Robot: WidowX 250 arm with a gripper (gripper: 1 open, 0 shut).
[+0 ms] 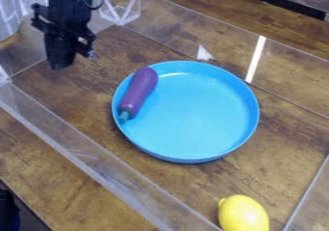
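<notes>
A black gripper (62, 44) hangs in the upper left over the wooden board, left of and above a blue plate (195, 114); I cannot tell whether its fingers are apart or closed. On the plate's left side lies a purple eggplant (138, 92). A yellow lemon (243, 214) sits at the lower right, apart from the plate.
Clear plastic walls edge the wooden surface (77, 139) on several sides. Bare wood lies left of and below the plate and at the back right. A small white mark shows behind the plate.
</notes>
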